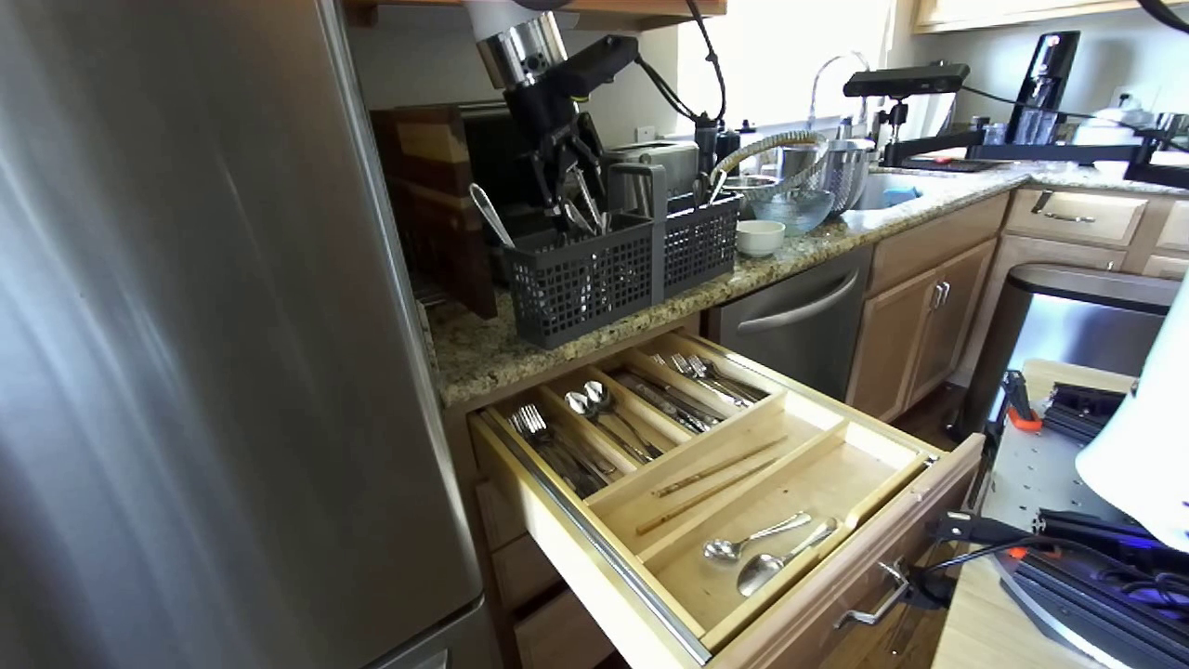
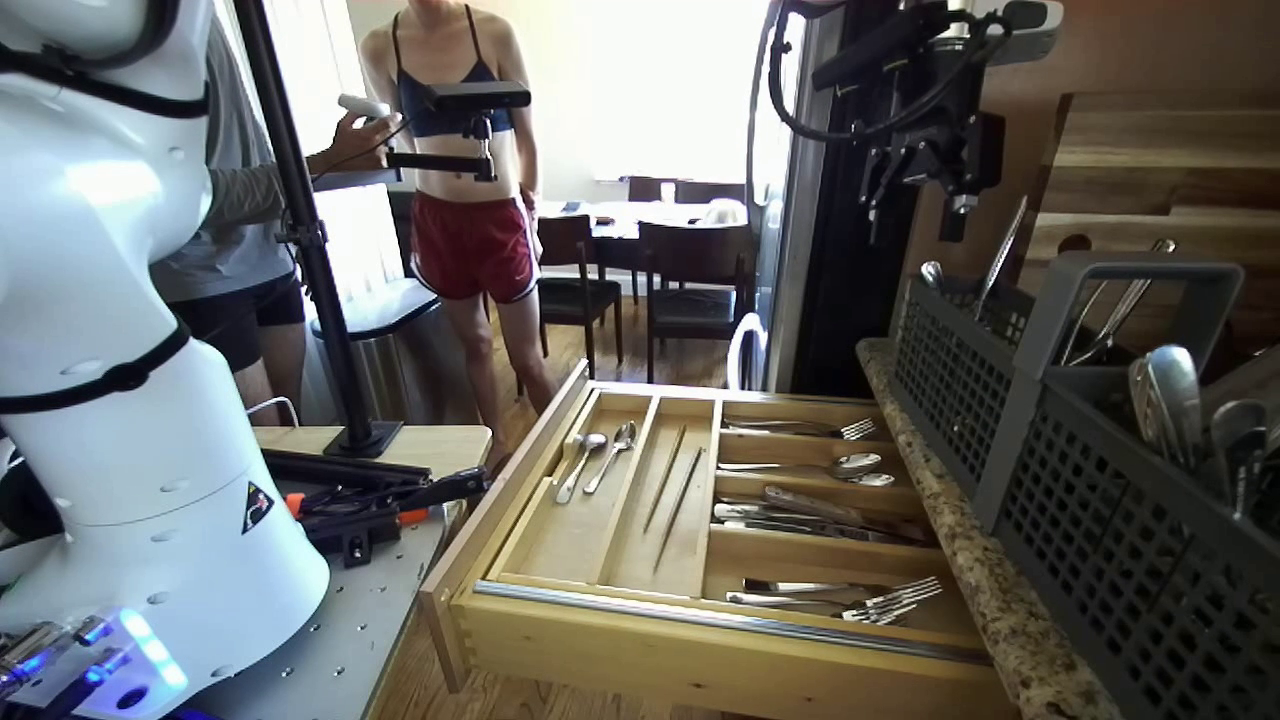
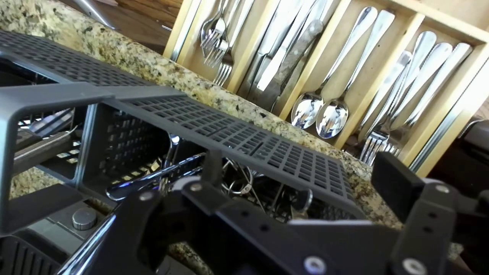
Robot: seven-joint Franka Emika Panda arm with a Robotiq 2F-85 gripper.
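Note:
My gripper (image 1: 570, 191) hangs over the left half of a dark grey cutlery basket (image 1: 585, 279) on the counter. Its fingers stand wide apart with nothing held between them, as the wrist view shows from above. Inside the basket, beneath the fingers, lie metal utensils, including a shiny handle (image 3: 151, 176) and some looped pieces (image 3: 238, 181). A long utensil (image 1: 490, 214) leans out of the basket's left end. The open drawer (image 2: 720, 672) holds forks (image 2: 894, 600), spoons (image 2: 854, 466), knives (image 2: 804, 516) and thin sticks (image 2: 680, 510) in separate compartments.
In the drawer's front compartment lie two more spoons (image 1: 760, 570). The basket's tall handle (image 2: 1128, 270) rises at its middle. Wooden boards (image 1: 440, 201) stand behind, the fridge (image 1: 223, 334) is left, and a small white bowl (image 1: 760, 236) sits right of the basket.

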